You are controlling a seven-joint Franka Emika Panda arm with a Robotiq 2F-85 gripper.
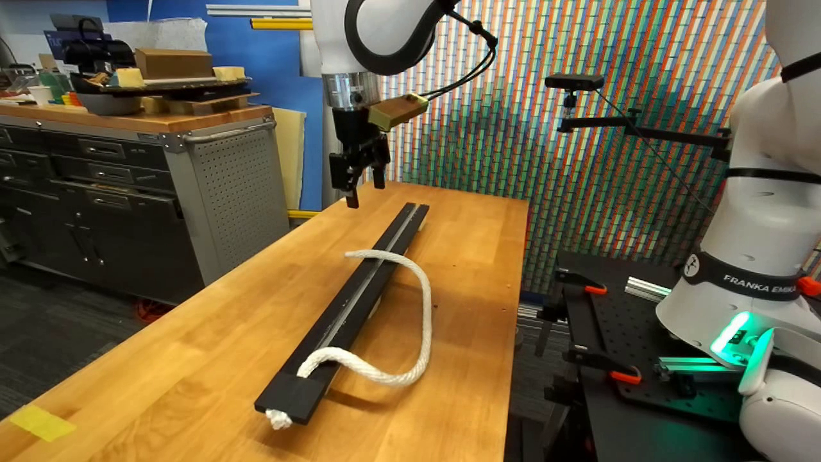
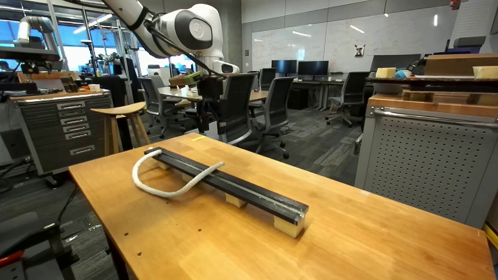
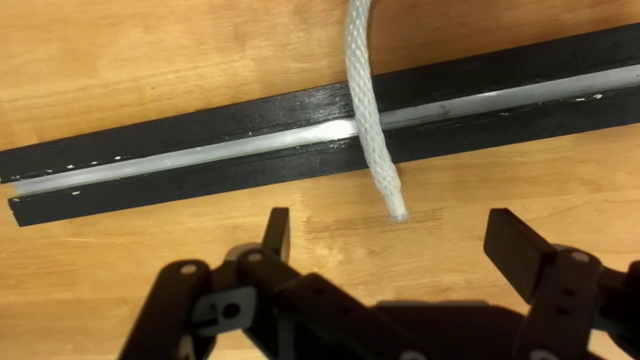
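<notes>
A white braided rope (image 1: 427, 308) curves out from one end of a long black channel (image 1: 350, 304), loops over the table beside it and crosses back over it. In the wrist view the rope (image 3: 364, 99) lies across the black channel (image 3: 240, 153) and its pale groove, its loose end resting past the near edge. My gripper is open, its fingers (image 3: 516, 246) wide apart with nothing between them. In exterior view 1 the gripper (image 1: 365, 192) hangs above the table, clear of rope and channel. Exterior view 2 shows the gripper (image 2: 205, 123) beyond the channel (image 2: 252, 193).
Small light blocks (image 2: 289, 226) prop the channel above the wooden table (image 1: 200, 362). Table surface on both sides of it is mostly bare. The white base of my arm (image 1: 754, 208) stands at the right. A cabinet (image 1: 238, 177) sits across the aisle.
</notes>
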